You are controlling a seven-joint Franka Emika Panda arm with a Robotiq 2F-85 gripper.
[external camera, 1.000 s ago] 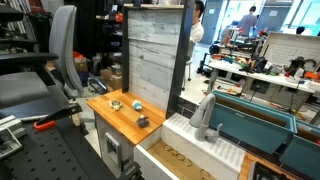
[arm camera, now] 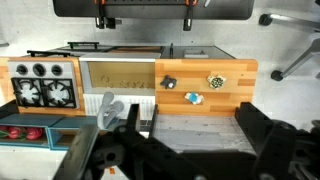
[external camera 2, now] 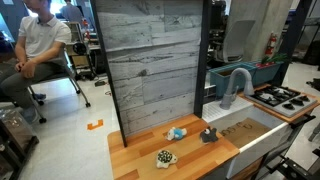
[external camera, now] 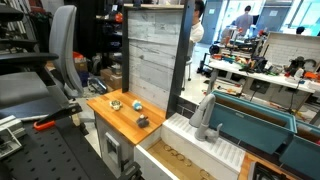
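On the wooden counter (external camera 2: 140, 150) lie a round patterned item (arm camera: 216, 80), a small blue-and-white item (arm camera: 194, 98) and a dark grey item (arm camera: 169, 82). They sit apart from one another, and none touches my gripper. From above, my gripper shows as dark fingers at the lower edge of the wrist view, spread wide apart with only counter and wall visible between them. A grey faucet (external camera 2: 235, 82) rises beside the counter. Below it an open drawer (external camera: 172, 158) shows some small items on its floor, too small to make out.
A stove with burners and knobs (arm camera: 45, 90) stands at one end. Teal shelving (external camera: 250, 122) runs behind the faucet, with red round items (arm camera: 35, 132) in it. A tall grey plank wall (external camera 2: 160, 75) backs the counter. A person (external camera 2: 38, 45) sits in the background.
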